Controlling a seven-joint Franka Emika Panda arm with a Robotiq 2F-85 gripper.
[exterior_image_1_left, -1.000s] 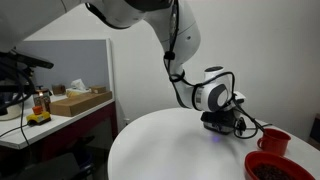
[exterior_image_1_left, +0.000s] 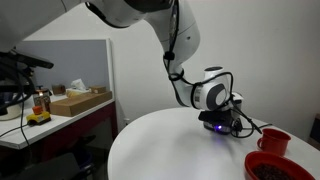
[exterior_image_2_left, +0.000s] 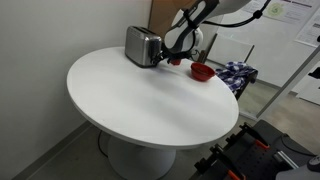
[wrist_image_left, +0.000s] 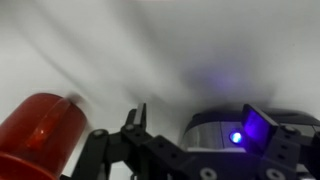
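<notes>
A silver and black toaster (exterior_image_2_left: 142, 46) stands at the far side of the white table. My gripper is low beside it; in the wrist view its two fingers stand well apart, so it is open. The toaster's metal end (wrist_image_left: 212, 132) shows between and under the fingers, close to the right one, where a blue light glows. Whether that finger touches the toaster I cannot tell. In exterior view 1 the arm hides much of the toaster. A red mug (exterior_image_1_left: 273, 141) stands to the right of the gripper.
A red bowl (exterior_image_1_left: 258, 171) with dark contents sits near the mug, at the table's edge. The rest of the white table (exterior_image_2_left: 145, 95) is bare. In exterior view 1, boxes (exterior_image_1_left: 82, 102) and small items lie on a separate surface at the left.
The arm and gripper are almost still. The blue glow near the gripper looks a little stronger now. Toaster, mug and bowl have not visibly moved.
</notes>
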